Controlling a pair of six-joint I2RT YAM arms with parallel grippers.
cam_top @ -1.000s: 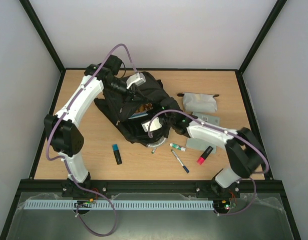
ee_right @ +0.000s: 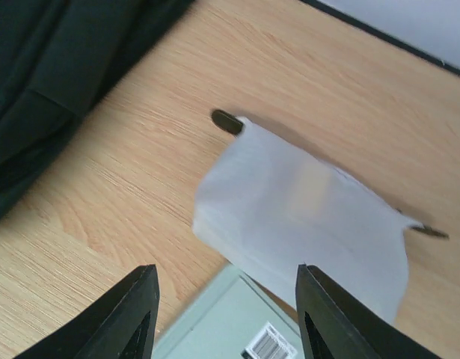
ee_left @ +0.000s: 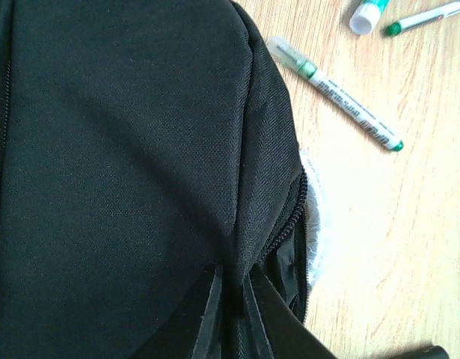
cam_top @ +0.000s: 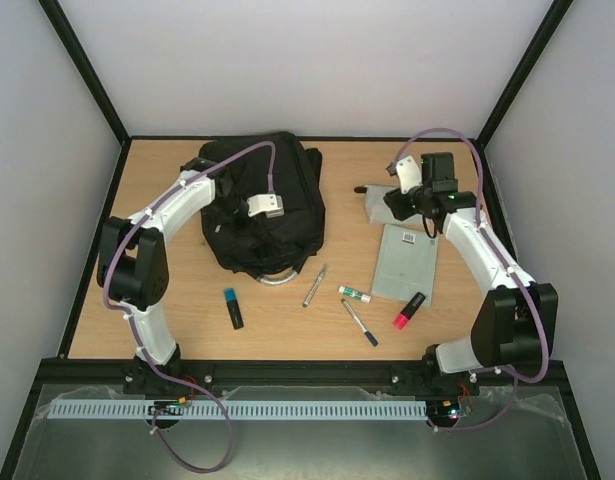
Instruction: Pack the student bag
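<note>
A black bag [cam_top: 292, 225] lies at the back left of the table, its flap lying over the opening, so what is inside is hidden. My left gripper is shut on a fold of the bag's black fabric [ee_left: 170, 134]. Over at the right, my right gripper is part open with nothing between its fingers, above the near side of a whitish pouch [ee_right: 289, 202]. The grey-green notebook [cam_top: 405, 270] with a barcode label lies just in front of that pouch.
On the table's front half lie a blue-capped black marker [cam_top: 234, 308], a green pen [cam_top: 314, 286], a glue stick [cam_top: 354, 294], a blue-capped pen [cam_top: 360, 323] and a pink-ended black marker [cam_top: 409, 310]. Bare wood separates bag and notebook.
My right arm has swung away from the bag to the pouch at the right. My left gripper has lowered with the bag's fabric, and the opening that showed contents is now covered.
</note>
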